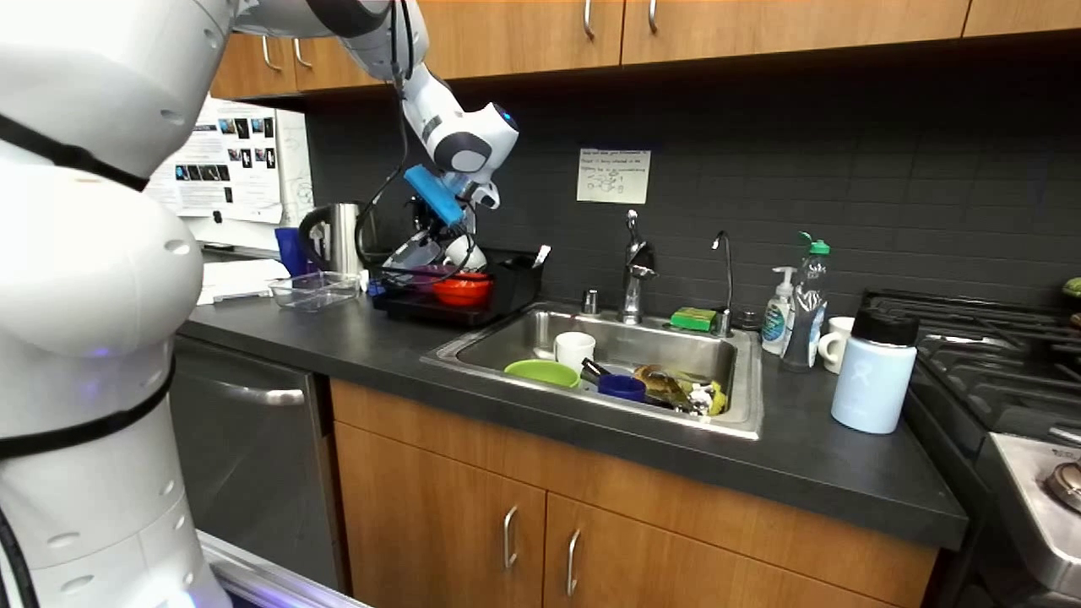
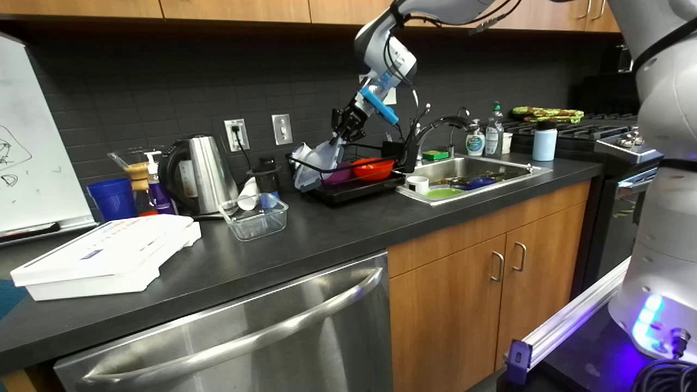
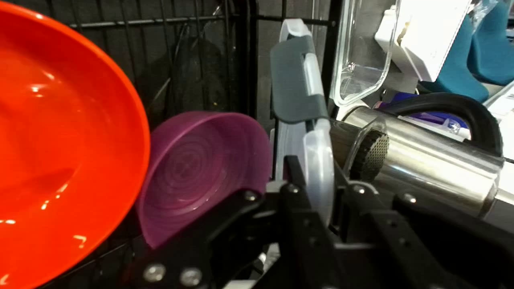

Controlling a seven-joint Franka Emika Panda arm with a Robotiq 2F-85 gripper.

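Observation:
A clear plastic lid (image 2: pixel 321 160) with grey clips stands on edge at the left end of the black dish rack (image 2: pixel 385 181). My gripper (image 2: pixel 337 139) is shut on its upper edge, reaching down from the right. In the wrist view the lid (image 3: pixel 319 185) passes between the dark fingers, its grey clip beyond them. Beside it in the rack sit a purple bowl (image 3: pixel 192 168) and an orange-red bowl (image 3: pixel 62 144). Whether the lid's lower edge touches the rack cannot be told.
A steel kettle (image 2: pixel 212 171) and an empty clear container (image 2: pixel 259 222) stand left of the rack. To its right, the sink (image 1: pixel 745 390) holds a white mug (image 1: pixel 574 350), a green bowl (image 1: pixel 542 371) and other dishes. Open counter (image 2: pixel 307 225) lies in front of the rack.

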